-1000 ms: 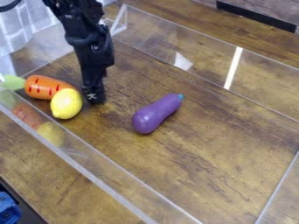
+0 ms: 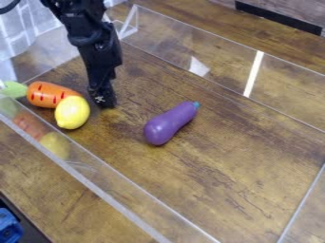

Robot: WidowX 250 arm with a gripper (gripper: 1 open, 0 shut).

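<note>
My black gripper [image 2: 103, 87] reaches down from the top left to just above the wooden floor of a clear-walled enclosure, open, with nothing visible between its fingers. A carrot [image 2: 51, 95] with a pale green top lies left of it against the clear wall. A yellow lemon [image 2: 72, 112] sits just below the carrot's right end, below and left of the gripper. A purple eggplant [image 2: 169, 123] lies apart to the lower right of the gripper.
Clear walls [image 2: 140, 191] edge the wooden floor [image 2: 235, 152]. The floor's right half is bare. A blue object [image 2: 8, 227] shows at the lower left corner, outside the wall.
</note>
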